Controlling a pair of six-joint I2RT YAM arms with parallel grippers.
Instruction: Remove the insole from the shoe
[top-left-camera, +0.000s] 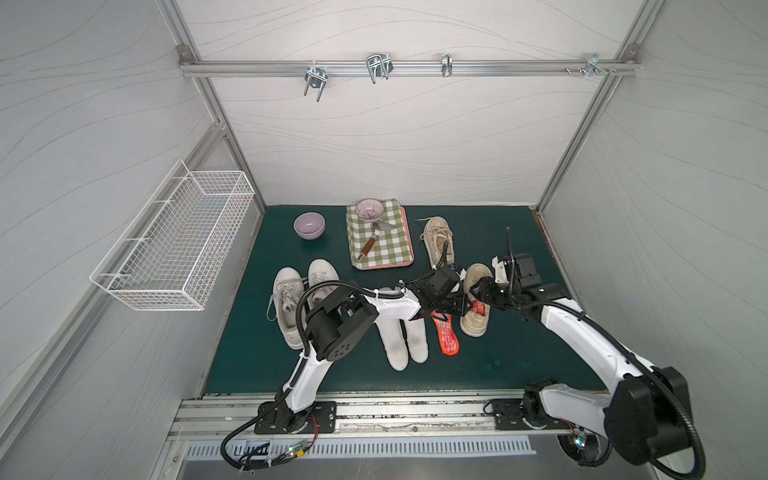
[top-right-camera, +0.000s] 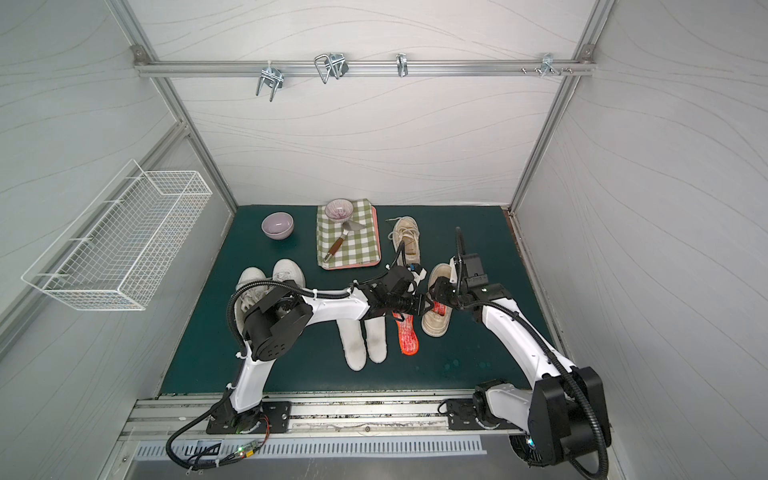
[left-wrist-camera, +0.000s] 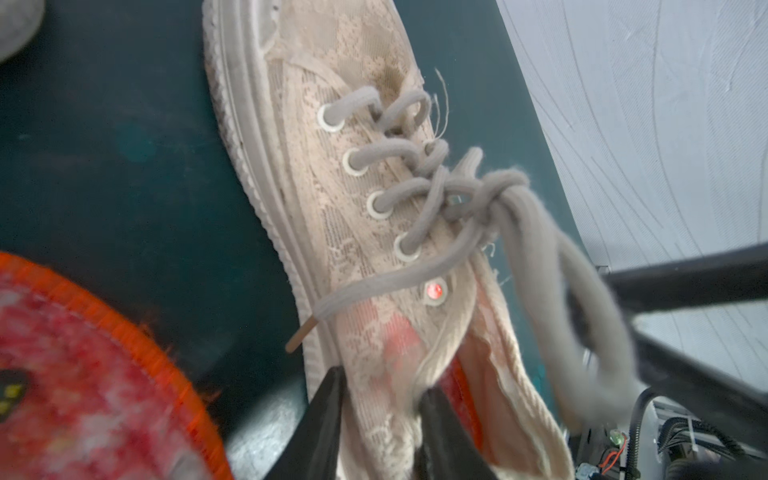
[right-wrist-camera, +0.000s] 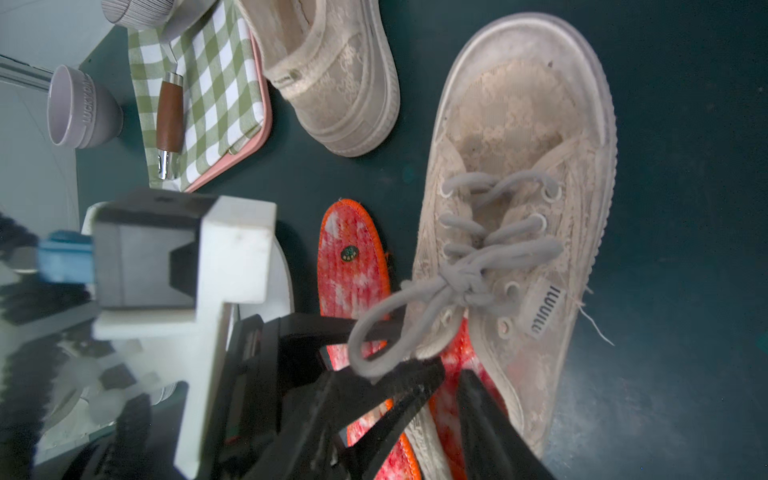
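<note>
A beige lace-up shoe lies upright on the dark green table, its loose grey laces tied in a bow. Red insole shows inside the shoe's opening. A second, red-and-white insole with an orange edge lies flat outside, left of the shoe. In the left wrist view my left gripper is at the shoe's collar; its fingers stand part open, with the collar's side wall between them. My right gripper is open over the shoe's opening, near the left gripper. Whether its fingers touch anything is unclear.
Another beige shoe stands behind to the left. White insoles and a pair of white shoes lie left, partly under the left arm. A checked cloth on a tray and bowl sit farther back. Table right of the shoe is bare.
</note>
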